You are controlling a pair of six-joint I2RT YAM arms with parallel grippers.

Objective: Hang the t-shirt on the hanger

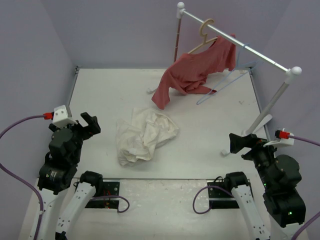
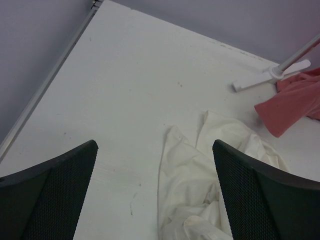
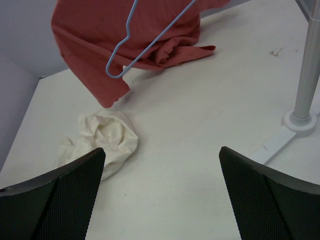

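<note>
A cream t-shirt [image 1: 145, 135] lies crumpled on the table, left of the middle; part of it shows in the left wrist view [image 2: 192, 185] and in the right wrist view [image 3: 112, 142]. From the rail hangs an empty light blue hanger [image 1: 227, 83], its lower end prominent in the right wrist view [image 3: 150, 46]. My left gripper [image 1: 75, 125] hovers at the table's left side, open and empty, apart from the shirt. On the right side, my right gripper [image 1: 239, 149] is open too, its fingers [image 3: 65, 200] wide apart with nothing between them.
A red garment [image 1: 205, 65] hangs on a beige hanger [image 1: 204, 45], its lower part draping near the table. The white rack's rail [image 1: 235, 41] runs diagonally overhead, with a post [image 1: 270, 107] close to my right gripper. Bare tabletop [image 1: 200, 145] separates the shirt from that gripper.
</note>
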